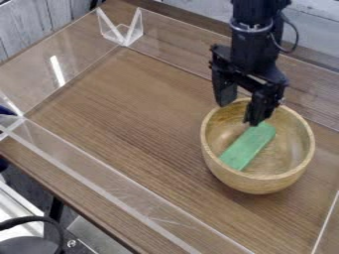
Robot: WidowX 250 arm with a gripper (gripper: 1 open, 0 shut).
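A round tan bowl [276,165] stands on the wooden table at the right, holding a flat green rectangular object [248,144] set diagonally. My black gripper [249,99] hangs down from the top over the bowl's back rim, open, its fingers pointing toward the bowl. Whether the fingertips touch the rim is unclear.
A small clear V-shaped object [121,24] stands at the back left. Black cables [34,228] lie at the lower left corner. The middle and left of the wooden table [106,119] are clear.
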